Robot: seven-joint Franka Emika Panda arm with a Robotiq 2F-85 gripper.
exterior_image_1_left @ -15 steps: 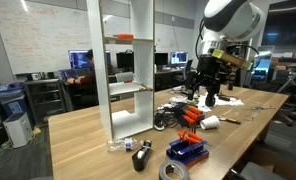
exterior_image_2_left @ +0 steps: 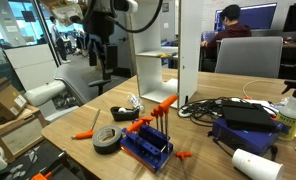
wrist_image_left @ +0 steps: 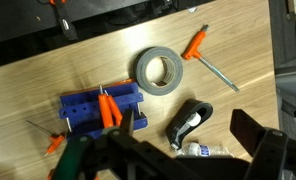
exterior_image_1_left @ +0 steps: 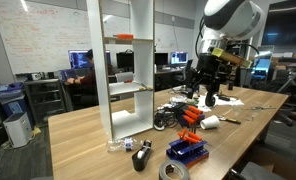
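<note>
My gripper (exterior_image_2_left: 101, 62) hangs in the air above the table, open with nothing between its fingers. Below it in the wrist view lie a blue rack (wrist_image_left: 98, 110) holding orange-handled tools (wrist_image_left: 110, 108), a roll of grey tape (wrist_image_left: 159, 71) and a black stapler-like object (wrist_image_left: 190, 122). Beyond the tape is a loose orange-handled screwdriver (wrist_image_left: 216, 70). The second exterior view shows the blue rack (exterior_image_2_left: 146, 146) with the tools upright in it, and the tape roll (exterior_image_2_left: 107, 139) to its left.
A white shelf unit (exterior_image_1_left: 128, 70) stands at the back of the table, an orange item on an upper shelf. Cables (exterior_image_2_left: 210, 108), a blue box (exterior_image_2_left: 243, 137), a white cylinder (exterior_image_2_left: 257, 164) and a bottle (exterior_image_2_left: 291, 112) crowd one side. Bare table (exterior_image_1_left: 73, 145) lies left of the shelf.
The gripper has shifted only slightly over the table. The objects on the table stay where they were.
</note>
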